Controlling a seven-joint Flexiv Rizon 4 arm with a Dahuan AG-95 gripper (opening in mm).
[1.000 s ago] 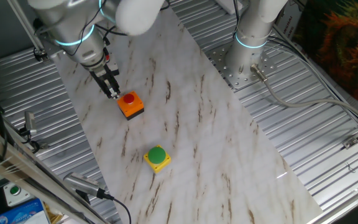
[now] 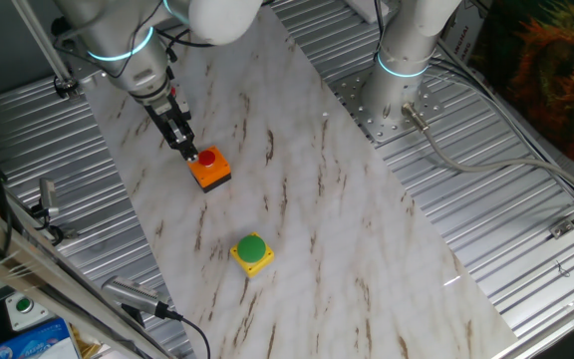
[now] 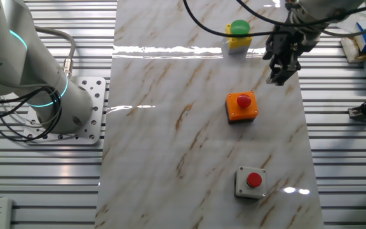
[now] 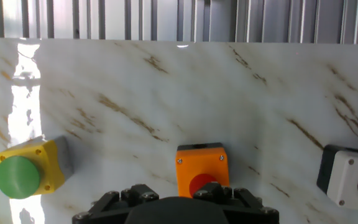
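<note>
An orange box with a red push button (image 2: 206, 158) sits on the marble-patterned table. My gripper (image 2: 189, 156) hangs close to it, with its fingertips near the red button in exterior view 1. From exterior view 2, the gripper (image 3: 280, 79) appears to the upper right of the orange box (image 3: 241, 113), apart from it in the picture. In the wrist view, the orange box (image 4: 202, 163) lies just beyond the dark fingers (image 4: 143, 193), which partly cover its button. No object shows in the grip; how far the fingers stand apart is unclear.
A yellow box with a green button (image 2: 252, 250) and a grey-white box with a red button (image 3: 251, 182) stand on the same table (image 3: 164, 146). Cables (image 3: 208, 27) hang around the arm. Bare tabletop separates the boxes.
Over the last second the arm has shifted a little, bringing the fingertips slightly right and down in exterior view 1, closer to the red button. The boxes have stayed put.
</note>
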